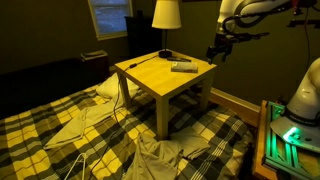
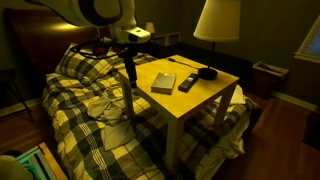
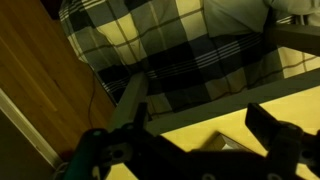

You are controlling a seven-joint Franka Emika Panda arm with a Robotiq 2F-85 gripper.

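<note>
My gripper (image 1: 217,52) hangs in the air at the right side of the small yellow-topped table (image 1: 150,75). The wrist view shows the gripper with its dark fingers spread apart and nothing visibly held between them. Below and between them, the table edge (image 3: 215,108) crosses the view, and part of a pale box (image 3: 225,143) shows at the bottom. In exterior view 2 the flat box (image 2: 164,83) lies on the tabletop, with a dark remote (image 2: 188,83) beside it.
A lamp (image 2: 218,28) with a pale shade stands on the table. Around the table legs lies a plaid bedspread (image 1: 100,130) with rumpled light cloth (image 1: 160,158) on it. Wooden floor (image 3: 38,70) shows beyond the bed.
</note>
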